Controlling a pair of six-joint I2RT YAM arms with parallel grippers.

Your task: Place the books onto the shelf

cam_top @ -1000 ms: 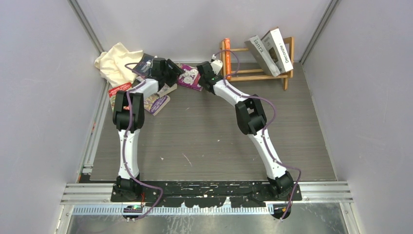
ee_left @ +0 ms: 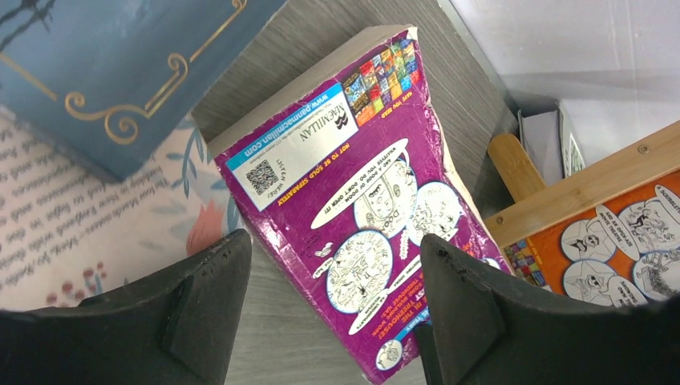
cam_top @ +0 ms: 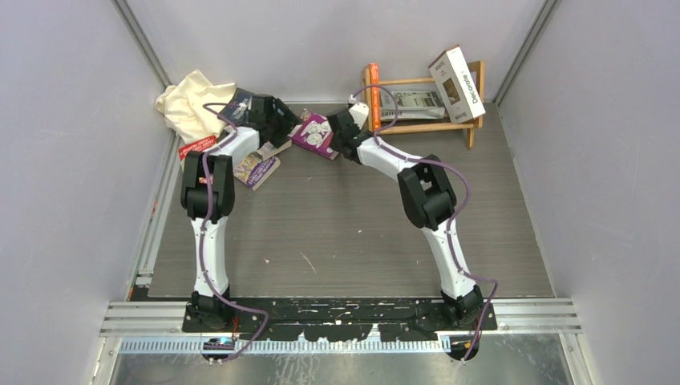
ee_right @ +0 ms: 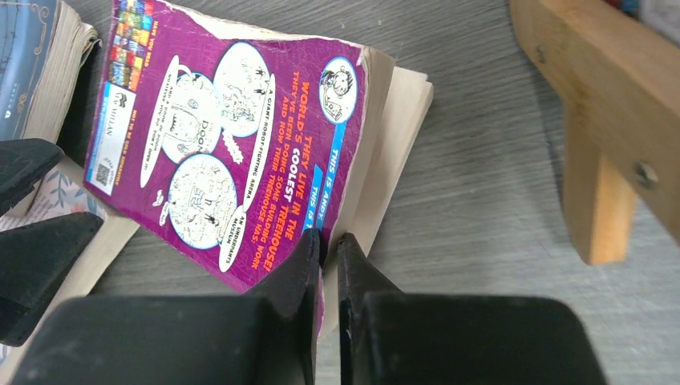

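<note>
A purple book lies at the back of the table, between the two arms. In the right wrist view, my right gripper is shut on the near edge of this purple book; the book's own lower pages show beneath the part gripped. My left gripper is above the same book's other end in the left wrist view, its fingers apart and nothing held. A blue book and a floral-covered book lie beside it. A wooden rack holds an orange book upright at its left end.
Inside the rack, a grey file box lies flat and a white Decorole box leans right. Cream cloth, a red book and a purple-and-yellow book are on the left. The table's front and middle are clear.
The grey file box has toppled from leaning on the Decorole box to lying flat. My right gripper and the purple book have shifted slightly toward the front right. The left arm has barely moved.
</note>
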